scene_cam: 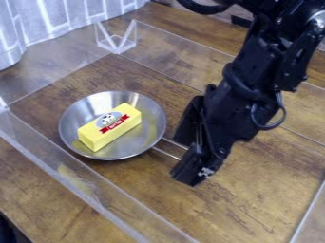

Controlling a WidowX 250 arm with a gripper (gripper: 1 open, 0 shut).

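Note:
A shiny metal pan (pixel 140 106) rests on the wooden surface at left, with a yellow box (pixel 102 133) lying inside it, a red label and small picture on its top. The pan's thin handle runs toward the right, under the black robot arm. The dark gripper (pixel 199 147) hangs low just right of the pan, by the handle. Its fingers are dark and partly overlapped, and nothing is visible held between them.
Clear plastic walls (pixel 51 161) border the area at left, back and right. A small clear bracket (pixel 114 38) stands at the back left, with a white curtain (pixel 32 24) behind. Bare wood (pixel 241 209) is at front right.

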